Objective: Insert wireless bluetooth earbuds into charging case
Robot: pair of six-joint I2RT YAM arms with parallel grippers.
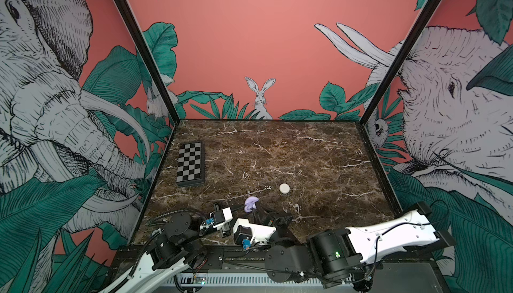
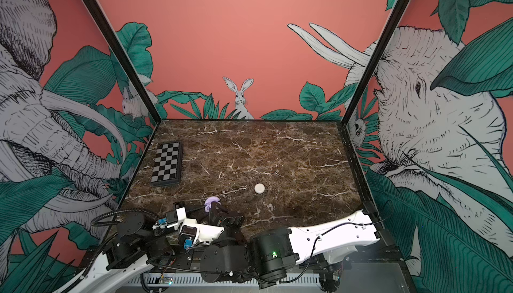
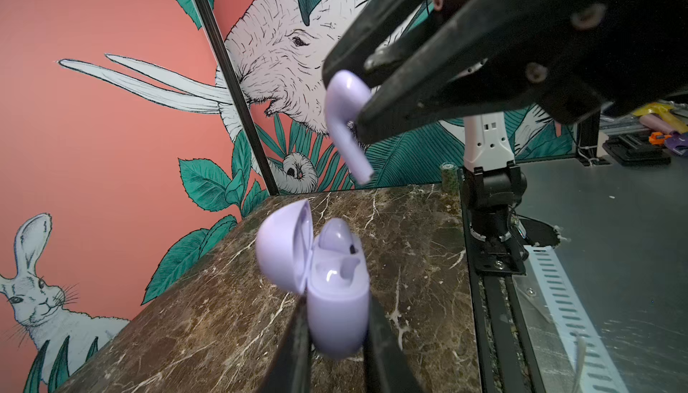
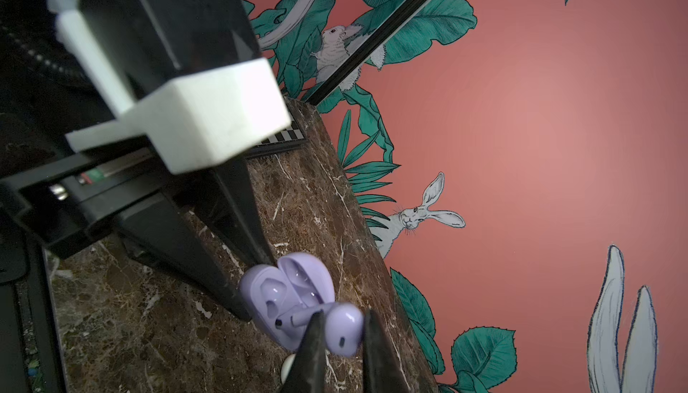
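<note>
In the left wrist view the lilac charging case (image 3: 337,317), lid (image 3: 279,242) open, stands in my left gripper, which is shut on it. One earbud (image 3: 334,235) sits in the case; the other well shows empty. Above it, my right gripper is shut with the second earbud (image 3: 347,145) held at its fingertips, stem hanging down. In the right wrist view this earbud (image 4: 343,328) is in front of the case (image 4: 266,296). From the top left view both grippers meet low near the table's front, around the case (image 1: 250,202).
A checkered board (image 1: 190,162) lies at the table's left. A small white disc (image 1: 284,188) lies just beyond the grippers. The back and right of the marble table (image 1: 326,154) are clear. The two arms are crowded together at the front.
</note>
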